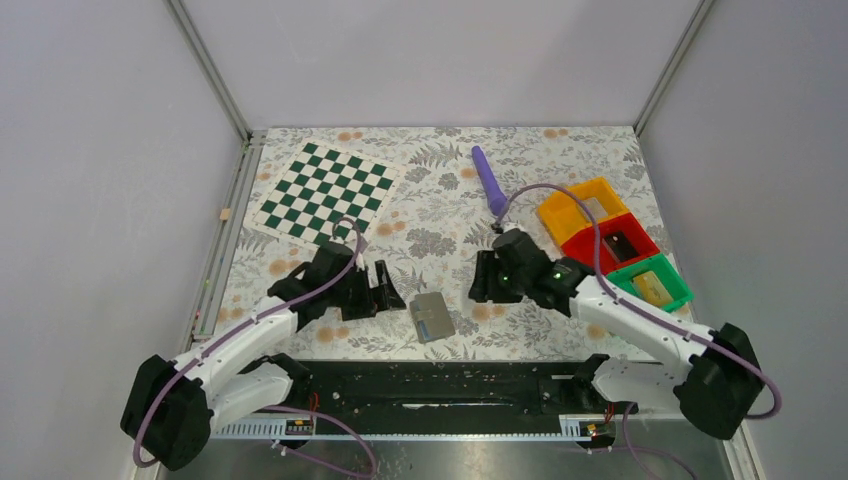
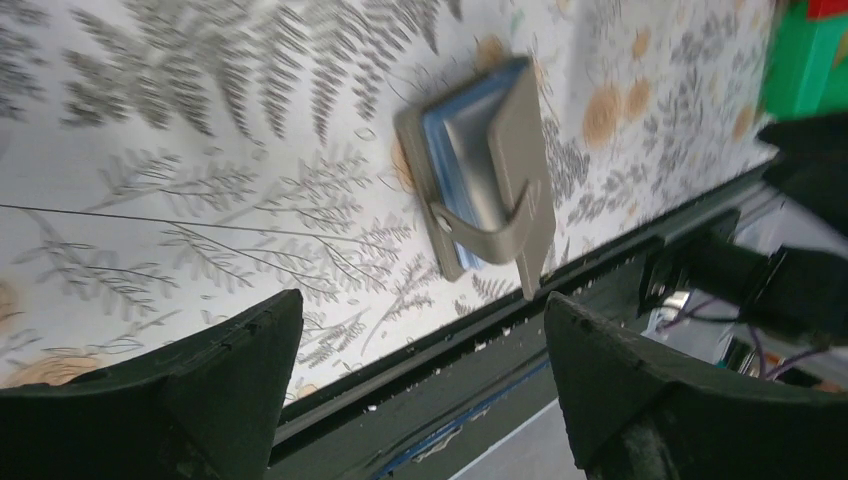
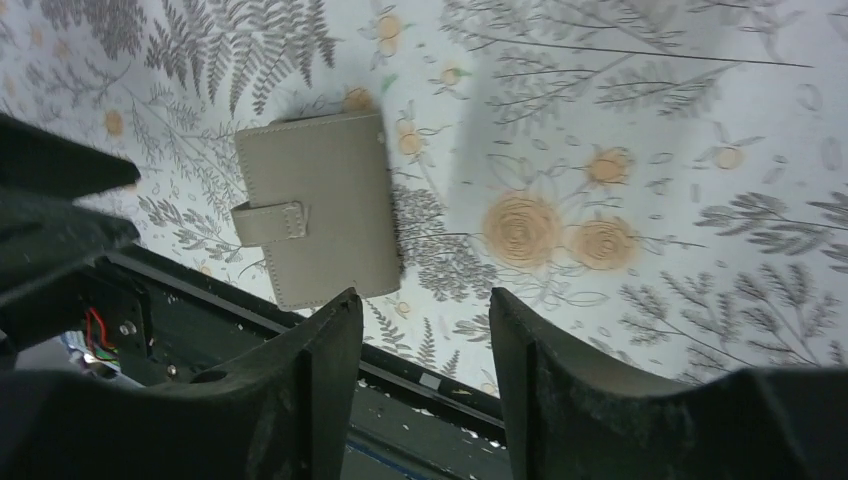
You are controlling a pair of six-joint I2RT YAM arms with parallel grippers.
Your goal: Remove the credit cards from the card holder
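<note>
The grey card holder (image 1: 432,316) lies on the floral surface between both grippers, its strap and flap (image 3: 325,210) seen from above in the right wrist view. In the left wrist view its open side (image 2: 515,170) shows a blue strip inside. My left gripper (image 1: 385,288) is open just left of it, fingers empty. My right gripper (image 1: 482,275) hovers to its right, fingers part apart with nothing between them.
A three-section yellow, red and green bin (image 1: 580,208) holding small items stands at the right. A purple rod (image 1: 488,178) and a checkered board (image 1: 325,190) lie at the back.
</note>
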